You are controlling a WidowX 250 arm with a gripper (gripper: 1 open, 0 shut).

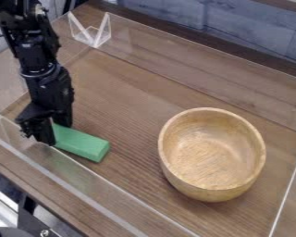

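My black gripper [45, 123] reaches down on the left side of the table, its fingers low at the left end of a green rectangular block [81, 143]. The block lies flat, slanting toward the lower right. The fingertips overlap the block's near end; whether they grip it I cannot tell.
A large tan wooden bowl [211, 148] stands on the right of the wooden table [151, 69]. A white wire-like object [92, 32] is at the upper left. The middle and back of the table are clear.
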